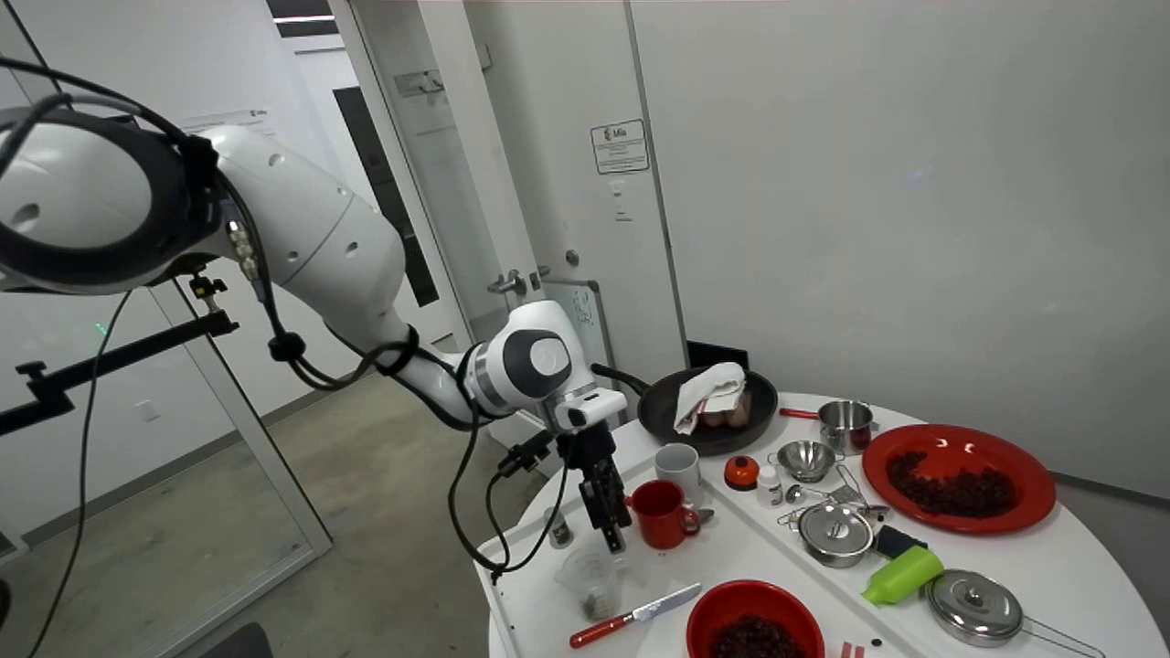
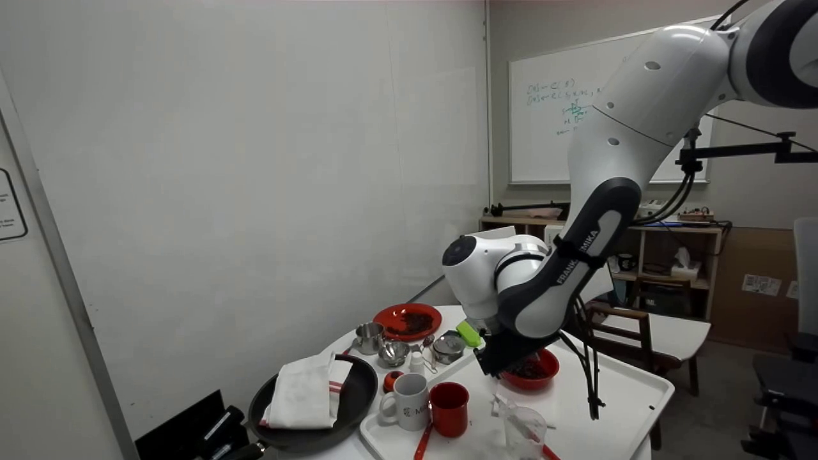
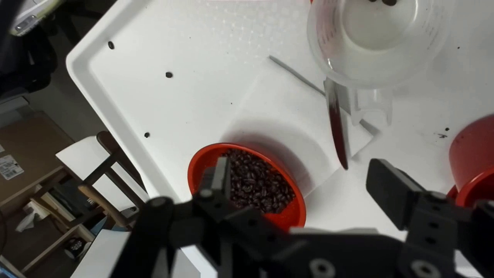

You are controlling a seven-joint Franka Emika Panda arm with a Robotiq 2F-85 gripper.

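The knife (image 1: 628, 618) with the red handle lies on the white tray (image 1: 686, 565), in front of the red bowl (image 1: 753, 592) of dark beans. In the wrist view its blade (image 3: 337, 125) shows, reflecting red, while the clear measuring cup (image 3: 379, 41) covers much of the rest. My gripper (image 1: 616, 541) is above the tray, left of the red mug (image 1: 663, 514) in exterior view 1. Seen from the wrist, the fingers (image 3: 391, 192) are apart with nothing held between them. The bowl appears partly behind the other finger.
A white mug (image 2: 410, 400) stands beside the red mug. Behind the tray are a black pan (image 1: 691, 437) with a cloth, small metal pots, a green bottle (image 1: 903, 575) and a red plate (image 1: 1037, 493) of beans. Loose beans dot otherwise open tray space.
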